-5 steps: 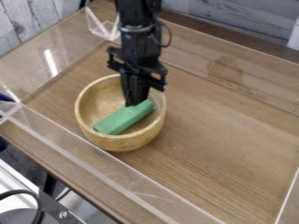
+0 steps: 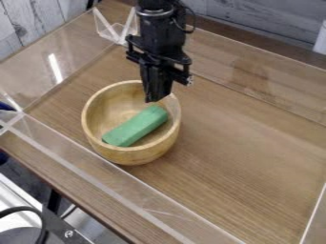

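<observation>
A green block [image 2: 133, 128] lies tilted inside a round light wooden bowl [image 2: 102, 143] left of centre. My black gripper [image 2: 154, 95] is over the back right of the bowl, above the block's upper end, and is shut; I see nothing between its fingers.
The wooden table [image 2: 249, 162] is bare to the right of the bowl and at the back right. Clear plastic edging runs along the left, and a dark cable [image 2: 38, 224] hangs at the lower left.
My gripper was low over the block a second ago, and is now slightly higher, above the bowl's back. The block stays in the bowl.
</observation>
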